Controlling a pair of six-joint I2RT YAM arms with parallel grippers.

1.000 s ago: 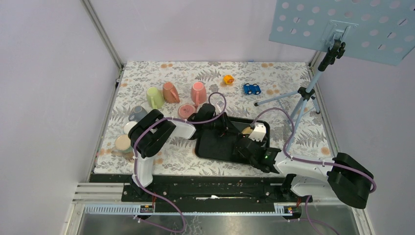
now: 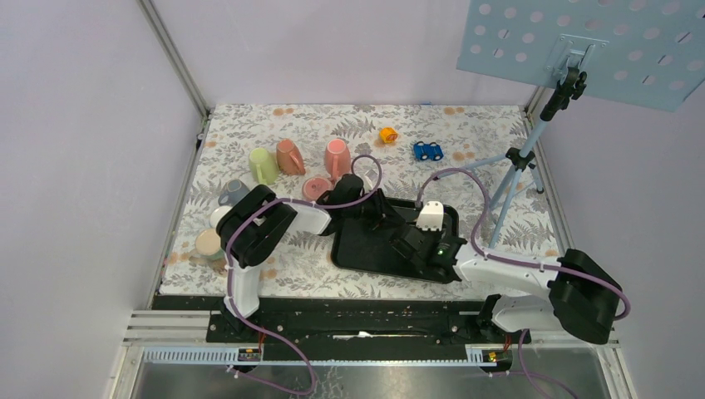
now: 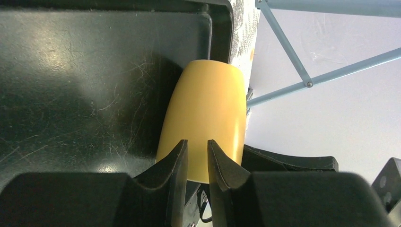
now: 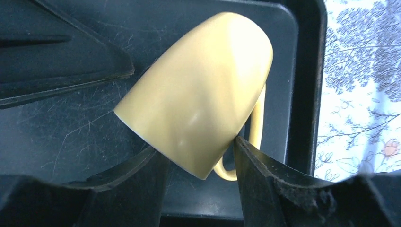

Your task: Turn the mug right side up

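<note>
A yellow mug (image 4: 198, 90) lies tilted on its side at the right end of the black tray (image 3: 56, 71), its handle on the tray floor. My right gripper is at the mug's rim, one fingertip touching its body; whether it grips is unclear. My left gripper is just beside the mug, its two fingertips close together with a narrow gap; whether anything is between them is unclear. In the top view both grippers hide most of the mug.
Several mugs (image 2: 263, 166) stand or lie left and behind the tray. An orange toy (image 2: 388, 135) and blue car (image 2: 428, 151) are at the back. A light-blue tripod stand (image 2: 520, 166) rises close on the right.
My right arm has shifted slightly back and left over the tray, now covering more of the yellow mug in the top view. The left arm has barely moved.
</note>
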